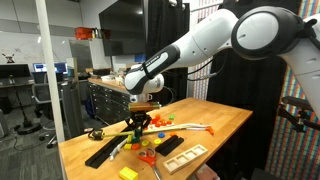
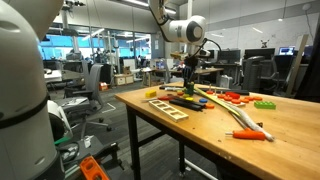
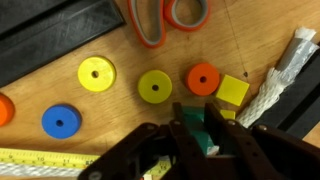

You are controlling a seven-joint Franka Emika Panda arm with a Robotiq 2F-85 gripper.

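Note:
My gripper points down at the wooden table and is shut on a small green piece [image 3: 199,122], seen between its dark fingers at the bottom of the wrist view. Most of the piece is hidden by the fingers. Just ahead of it lie an orange-red disc [image 3: 203,79] and a yellow disc [image 3: 155,86], with a small yellow block [image 3: 233,90] to the right. In the first exterior view the gripper [image 1: 138,123] is over the cluttered left part of the table; its height above the surface is hard to judge.
Another yellow disc [image 3: 96,74], a blue disc [image 3: 61,121], scissors [image 3: 150,30], a black bar [image 3: 50,42] and a yellow ruler [image 3: 65,162] surround the gripper. A pale wooden frame [image 1: 180,161] lies near the table's front edge. The table's right side is mostly bare.

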